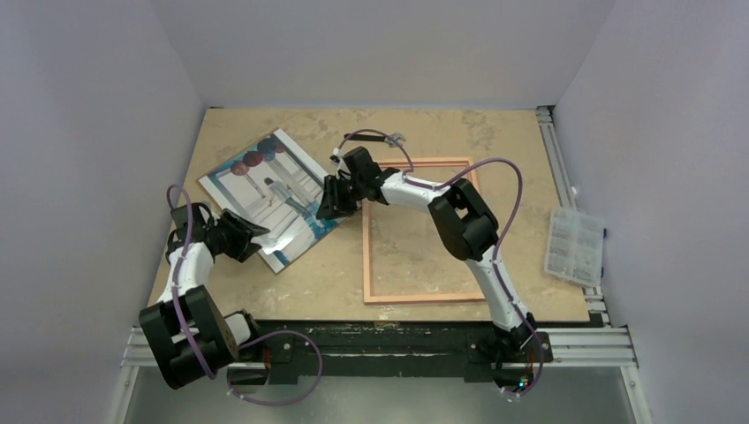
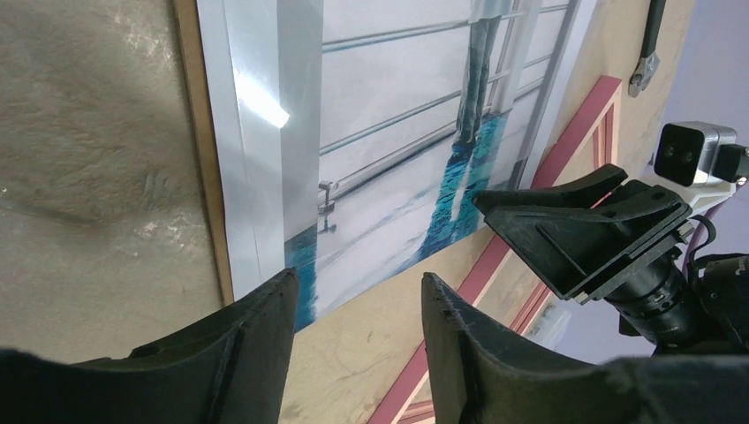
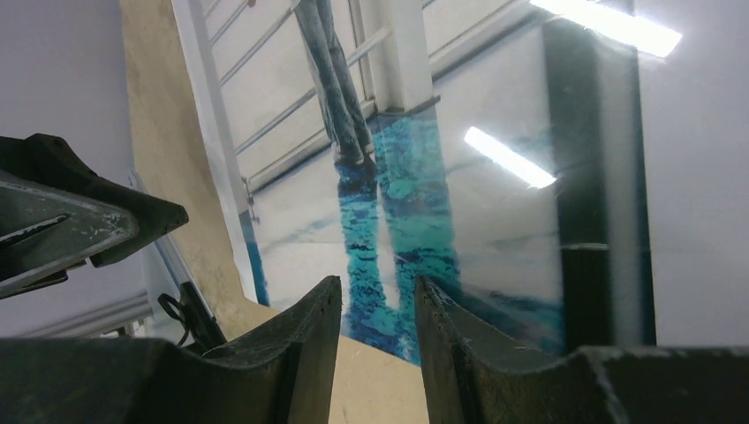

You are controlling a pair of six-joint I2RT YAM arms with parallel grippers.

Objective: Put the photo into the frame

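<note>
The glossy photo (image 1: 265, 194) lies tilted on a thin board at the table's left. My left gripper (image 1: 259, 239) is at its lower-left corner; in the left wrist view its fingers stand apart over the near edge, nothing visible between them. My right gripper (image 1: 331, 208) is over the photo's right corner, fingers (image 3: 300, 344) apart above the blue printed part, holding nothing that I can see. The empty light-wood frame (image 1: 366, 265) lies to the right, partly under my right arm.
A black-handled tool (image 1: 362, 137) lies behind the frame. A clear compartment box (image 1: 572, 247) is at the right edge. The table is otherwise bare along the front left and at the far right.
</note>
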